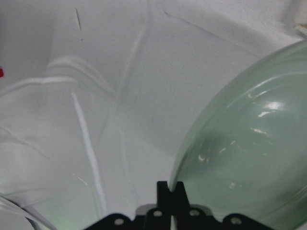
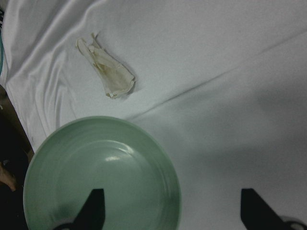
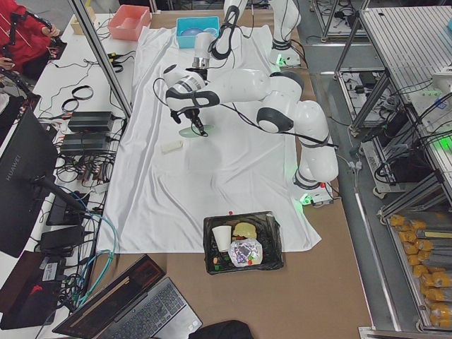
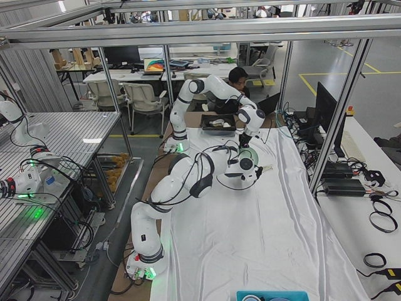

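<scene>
A pale green plate (image 3: pixel 191 133) (image 1: pixel 249 143) (image 2: pixel 100 167) is over the white cloth. My left gripper (image 3: pixel 201 133) is shut on its rim. My right gripper is open over the plate's edge, one finger over the plate and the other over cloth; in the camera left view it is partly hidden behind the left arm. A pale crumpled wrapper or tissue (image 3: pixel 171 147) (image 2: pixel 108 72) lies beside the plate.
A black tray (image 3: pixel 215 261) holding a white cup and other items sits at the near end of the camera left view. A blue bin (image 3: pixel 185 39) stands at the far end. Cloth between plate and tray is mostly clear.
</scene>
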